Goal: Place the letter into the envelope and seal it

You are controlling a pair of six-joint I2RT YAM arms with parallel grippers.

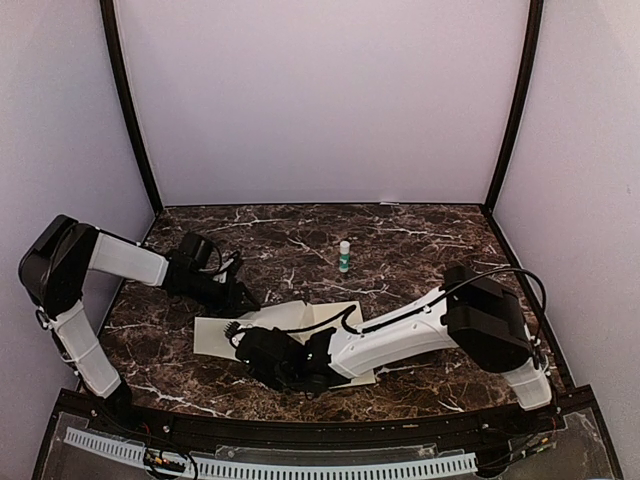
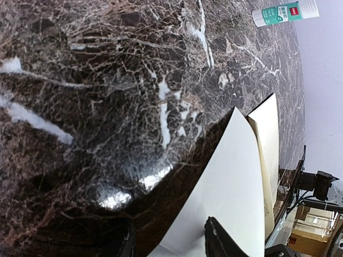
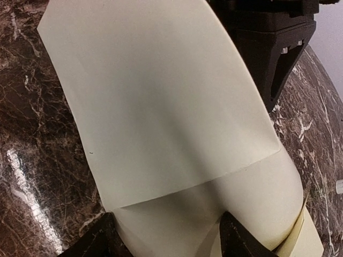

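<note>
The white letter [image 1: 220, 338] lies at the front left of the table, its fold line crossing the paper [image 3: 161, 112] in the right wrist view. At its far edge, my left gripper is shut on the letter; its fingertips are largely hidden behind the sheet in the right wrist view. My right gripper is open, low over the letter near the crease, with a finger on either side of the paper's near part. The cream envelope [image 1: 350, 313] is to the right of the letter, partly covered by my right arm, its corner [image 2: 268, 120] visible beyond the letter.
A glue stick [image 1: 344, 256] with a white cap stands upright behind the envelope. My right arm [image 1: 400, 338] stretches low across the envelope. The back of the marbled table [image 1: 280, 235] is clear except for the glue stick.
</note>
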